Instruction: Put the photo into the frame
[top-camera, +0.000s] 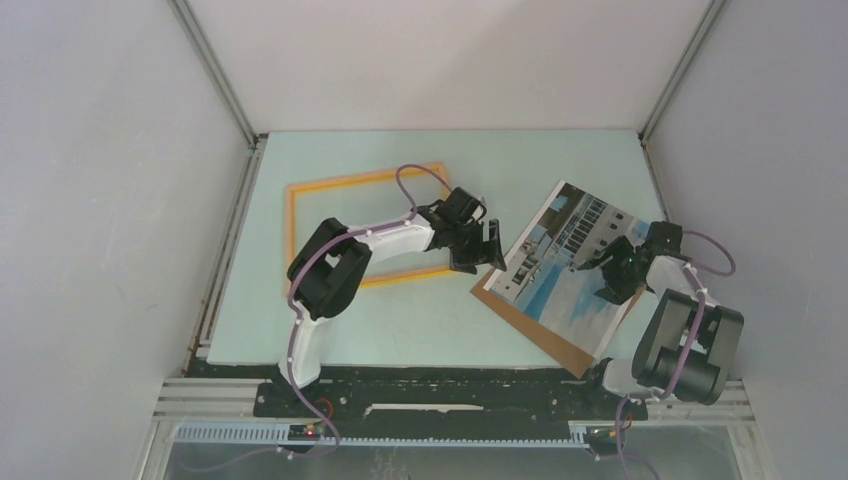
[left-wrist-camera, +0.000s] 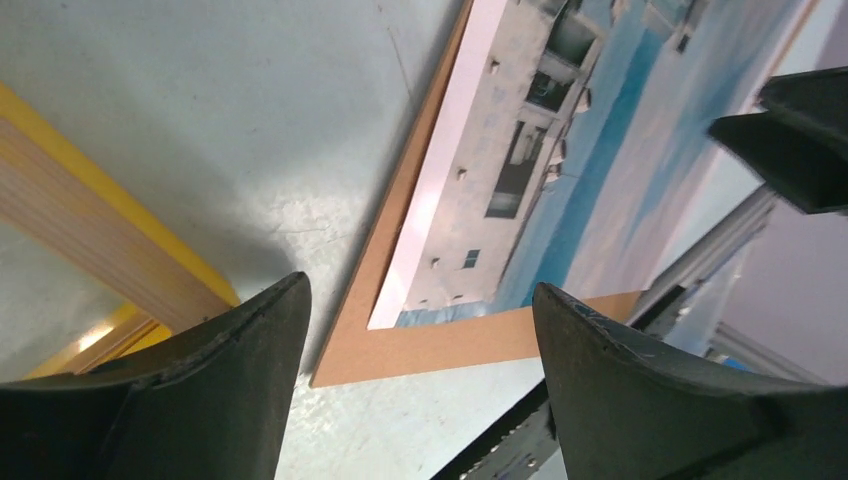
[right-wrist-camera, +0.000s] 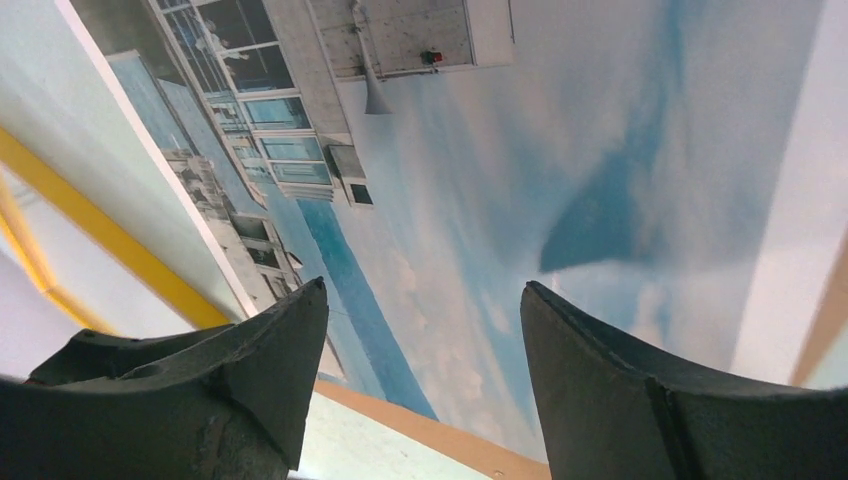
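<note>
The photo (top-camera: 565, 262), a print of buildings under a blue sky, lies skewed on a brown backing board (top-camera: 538, 335) at the right of the table. On the left is the empty yellow wooden frame (top-camera: 365, 180), flat on the table. My left gripper (top-camera: 482, 262) is between the two, near the board's left corner; its fingers (left-wrist-camera: 600, 370) stand apart with nothing held. Over the right part of the photo, my right gripper (top-camera: 597, 278) has its fingers (right-wrist-camera: 270, 370) spread, and nothing is between them.
The left arm reaches across the frame and hides part of it. A side wall (top-camera: 770, 200) stands close behind the right arm. Bare table (top-camera: 430, 335) shows at the front middle.
</note>
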